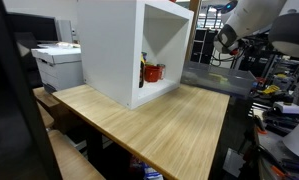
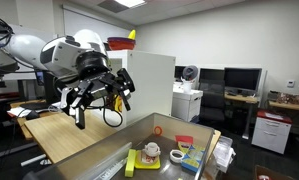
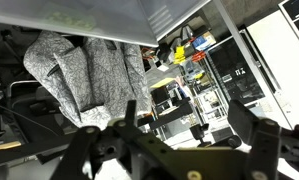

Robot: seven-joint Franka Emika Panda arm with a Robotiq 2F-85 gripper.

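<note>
My gripper (image 2: 102,110) hangs at the left in exterior view 2, its fingers open and nothing between them. In the wrist view, its dark fingers (image 3: 129,118) reach up from the bottom edge, wide apart. A grey cloth (image 3: 84,72) lies beyond them on the left. The grey tray (image 2: 194,131) holds a white bowl (image 2: 150,153), a yellow object (image 2: 130,164) and a roll of tape (image 2: 191,160), apart from the gripper. Inside the white shelf unit (image 1: 111,50) stand a red container (image 1: 152,73) and a dark bottle (image 1: 142,72).
The wooden table (image 1: 159,125) is bare in front of the shelf unit. Coloured bowls (image 2: 120,43) rest on top of the unit. Behind the tray are a desk with monitors (image 2: 242,80) and a white drawer cabinet (image 2: 270,134).
</note>
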